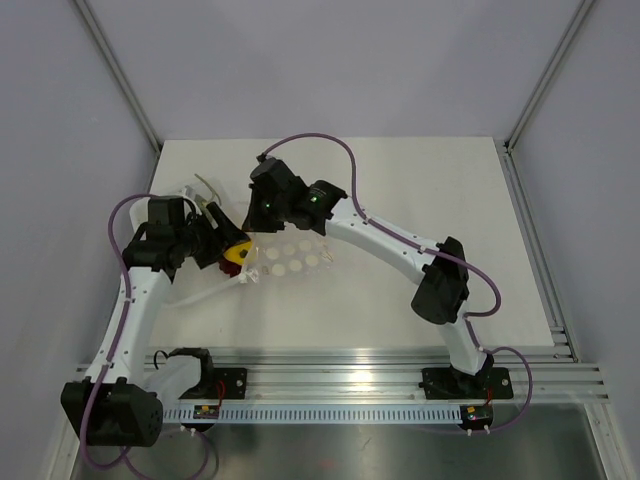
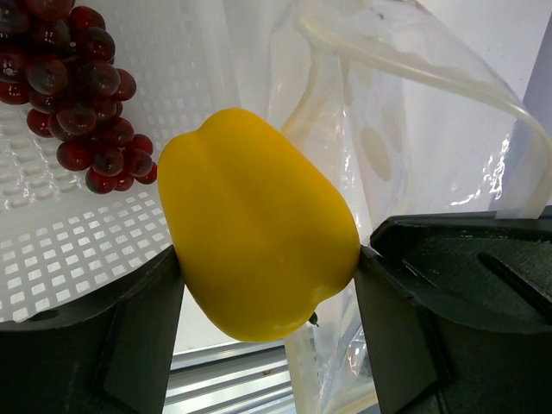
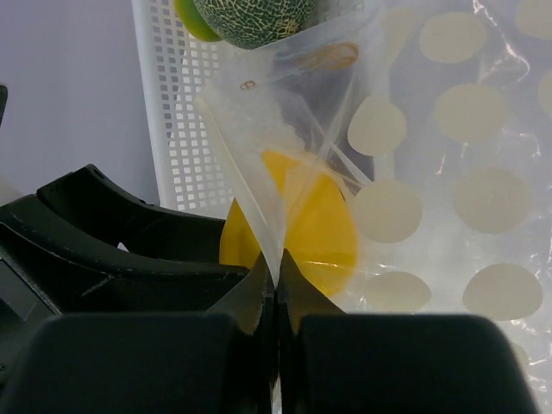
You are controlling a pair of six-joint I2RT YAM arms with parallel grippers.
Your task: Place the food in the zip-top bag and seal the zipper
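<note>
A yellow pepper (image 2: 255, 224) sits between the fingertips of my left gripper, touching both, above the white perforated basket (image 2: 78, 250) with red grapes (image 2: 82, 103) in it. In the top view the pepper (image 1: 238, 252) is at the mouth of the clear bag (image 1: 290, 260). My right gripper is shut on the bag's edge, the yellow pepper showing behind the plastic. The bag (image 3: 457, 216) hangs with its dotted panel to the right; how far the pepper is inside it I cannot tell.
A green netted melon (image 3: 254, 15) and another green item (image 3: 191, 17) lie in the basket. The right half of the table (image 1: 440, 200) is clear apart from the right arm.
</note>
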